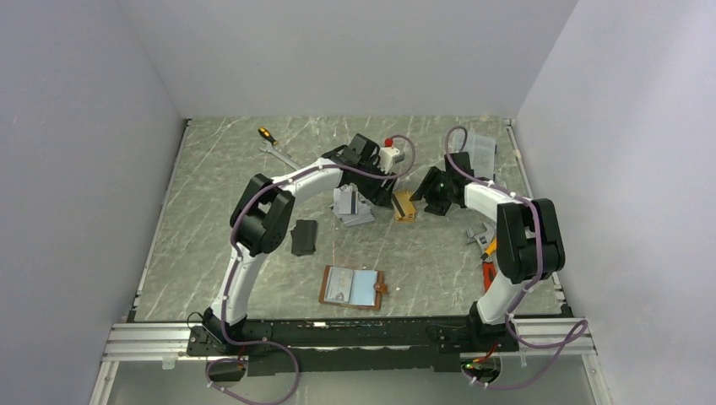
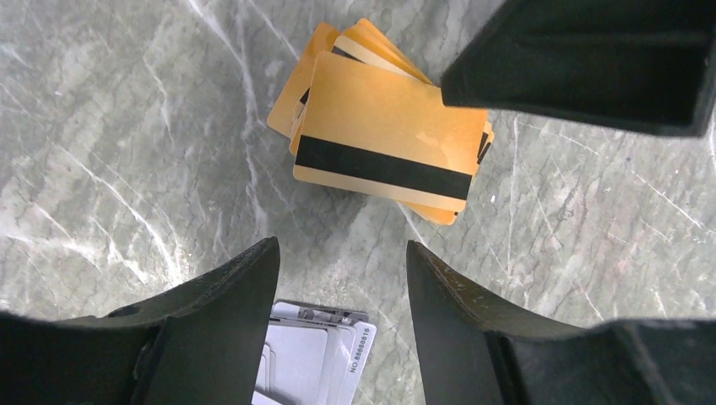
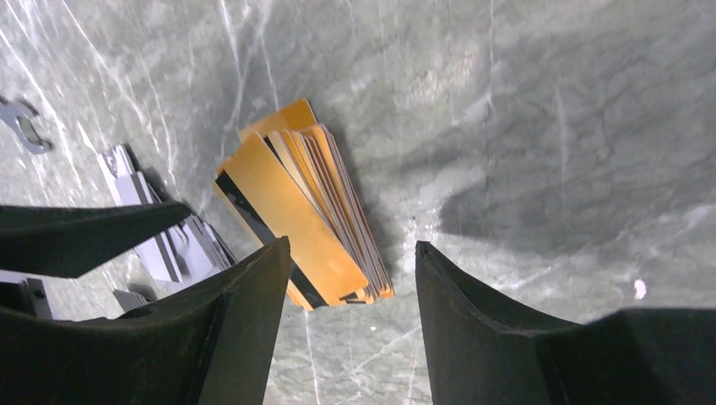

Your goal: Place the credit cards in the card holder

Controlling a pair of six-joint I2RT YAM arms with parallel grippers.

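A fanned stack of gold credit cards (image 1: 404, 208) (image 2: 380, 143) (image 3: 287, 211) with black stripes lies on the marble between my two grippers. My left gripper is open above it, with silver cards (image 2: 295, 354) partly under its fingers in the left wrist view. My right gripper is open just beside the gold stack, nothing between its fingertips. The open brown card holder (image 1: 353, 287) with clear sleeves lies at the front middle.
A dark stack (image 1: 303, 238) lies left of centre. A screwdriver (image 1: 267, 135) and wrench (image 1: 275, 153) are at back left; tools (image 1: 488, 274) line the right side. The front left is clear.
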